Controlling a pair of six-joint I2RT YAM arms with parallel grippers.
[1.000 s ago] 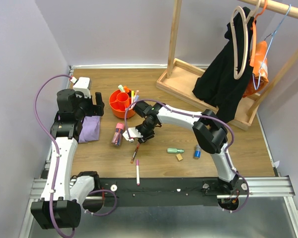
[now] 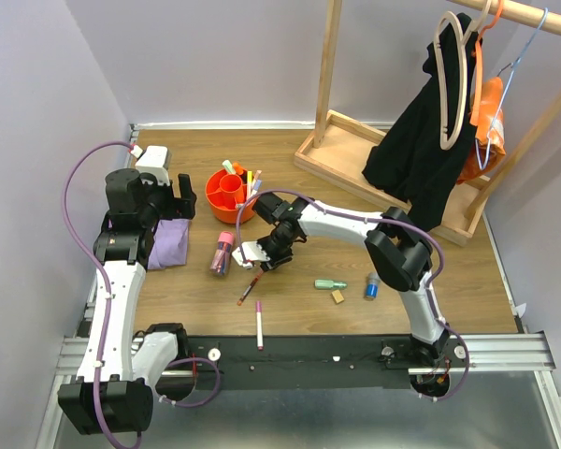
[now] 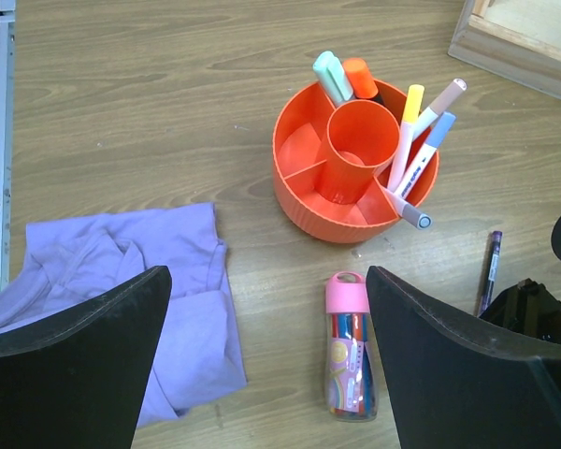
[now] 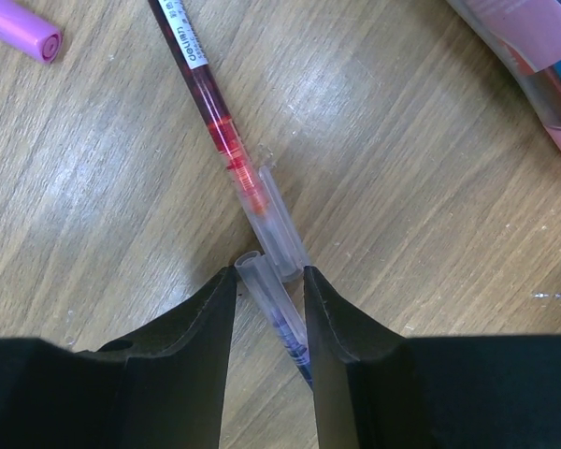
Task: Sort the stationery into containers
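Note:
In the right wrist view, a pen with a dark red barrel (image 4: 210,98) lies on the wood, its clear end near my right gripper. A second pen, clear-ended with dark blue inside (image 4: 279,311), lies between the fingers, which stand partly apart with table visible between them. My left gripper is open and empty, above the table beside the orange sectioned holder (image 3: 309,208), which contains several markers. A pink-capped clear tube of coloured pens (image 3: 349,360) lies in front of the holder. A purple-capped white marker (image 2: 259,325) rests near the front edge.
A folded purple cloth (image 2: 169,245) lies at the left. Right of the pens are a green bottle-like item (image 2: 330,284), a small tan block (image 2: 338,296) and a blue item (image 2: 372,286). A wooden clothes rack (image 2: 341,159) fills the back right.
The front end of the red-barrelled pen has swung left since a second ago. My left arm has not moved; the right arm has hardly moved.

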